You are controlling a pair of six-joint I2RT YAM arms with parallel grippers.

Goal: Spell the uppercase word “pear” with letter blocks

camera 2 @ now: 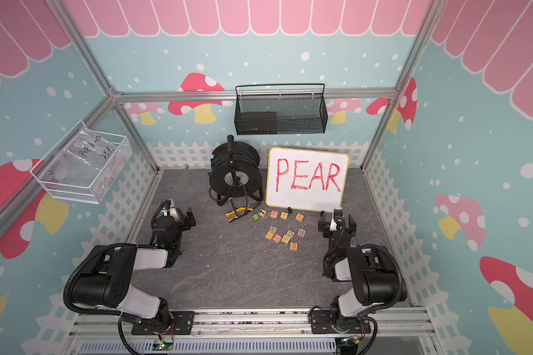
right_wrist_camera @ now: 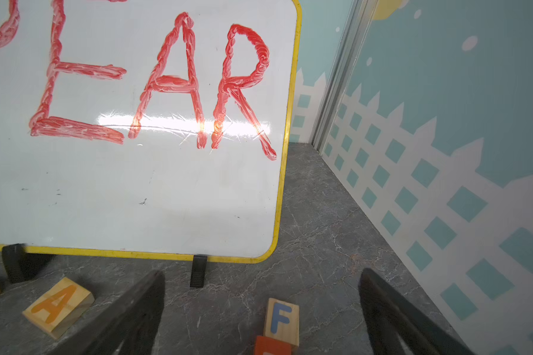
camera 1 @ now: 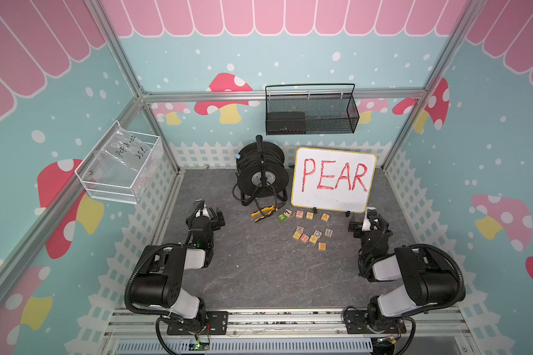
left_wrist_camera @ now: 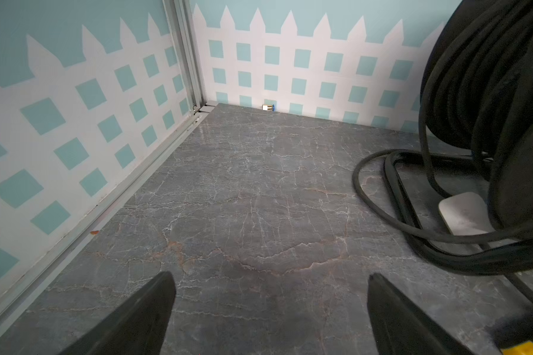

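Note:
Small wooden letter blocks lie scattered on the grey floor before the whiteboard (camera 1: pixel 331 198), which shows PEAR in red. In the right wrist view, an orange A block (right_wrist_camera: pixel 58 304) sits at lower left. A blue F block (right_wrist_camera: pixel 281 321) appears low between the fingers, with an orange-red block (right_wrist_camera: pixel 272 346) just below it, cut off by the frame. My right gripper is open and empty, to the right of the main cluster. My left gripper also stands open, over bare floor. Most letters are too small to read from above; a green block (camera 1: pixel 281 217) lies leftmost.
A black cable reel (camera 1: pixel 261 171) stands left of the whiteboard, with a yellow-and-black tool (camera 1: pixel 266 211) in front of it. A black mesh basket (camera 1: pixel 331 121) hangs on the back wall, a white one (camera 1: pixel 142 174) on the left. The front middle floor is clear.

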